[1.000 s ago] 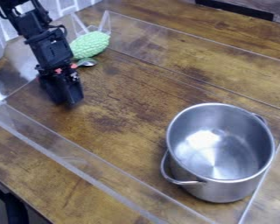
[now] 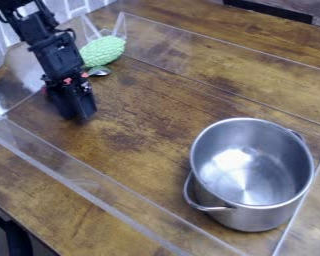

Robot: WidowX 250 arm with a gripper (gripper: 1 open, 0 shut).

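My black gripper (image 2: 72, 98) is lowered at the left of the wooden table, close to its surface; I cannot tell whether its fingers are open or shut, or if anything is between them. Just behind it lie a light green textured object (image 2: 103, 50) and a small metal utensil (image 2: 99, 72), partly hidden by my arm. A large steel pot (image 2: 251, 170) with side handles stands at the lower right, well apart from the gripper.
Clear plastic strips or low walls border the work area (image 2: 170, 105). The middle and upper right of the table are bare. A white lattice panel stands at the top left.
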